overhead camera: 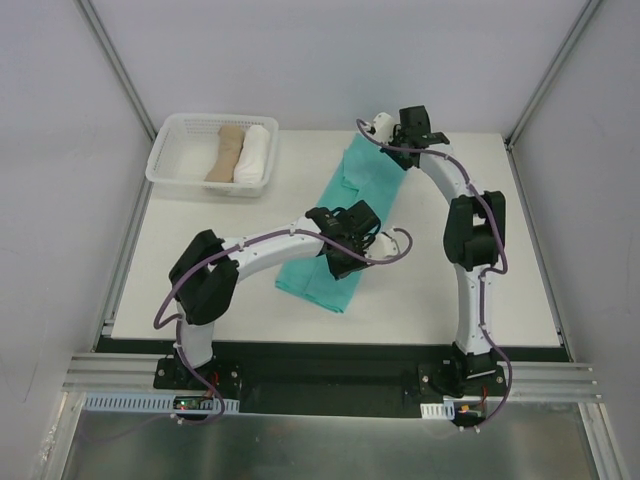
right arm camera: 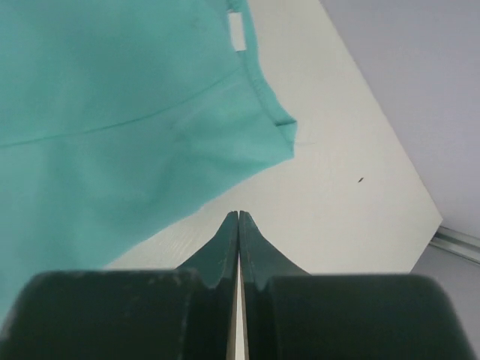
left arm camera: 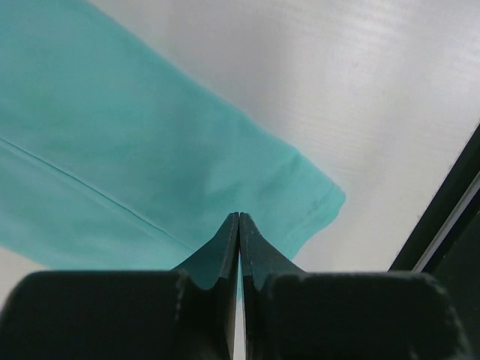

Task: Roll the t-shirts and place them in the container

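Note:
A turquoise t-shirt [overhead camera: 318, 282], folded into a long flat strip, lies slantwise from the front middle of the table to its back edge. Over its front end is my left gripper [overhead camera: 339, 276]; the left wrist view shows its fingertips meeting above the shirt [left arm camera: 202, 165], with nothing between them. At the back end, my right gripper [overhead camera: 404, 167] is shut too. In the right wrist view its empty fingertips appear just off the shirt's edge [right arm camera: 150, 180], against bare table. My left forearm and hand hide part of the strip's middle.
A white basket [overhead camera: 166, 165] stands at the back left, holding a rolled beige shirt [overhead camera: 227, 150] and a rolled white one [overhead camera: 252, 155]. Bare table [overhead camera: 450, 290] lies to the right and at the front left.

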